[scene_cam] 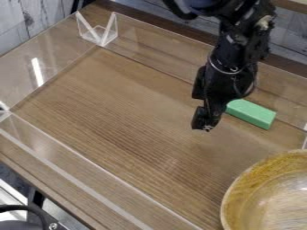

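My black gripper [206,117] hangs over the right half of the wooden tray, fingers pointing down and apart, with nothing seen between them. A green block [250,113] lies just to the right of the fingers, its left end partly behind the gripper. A large yellow bowl [270,165] stands at the lower right, cut off by the frame's edge.
A clear plastic holder [99,29] sits in the far left corner. The tray floor [108,117] is bare across the middle and left. Walls edge it at the back and left, and dark cables show at the lower left outside it.
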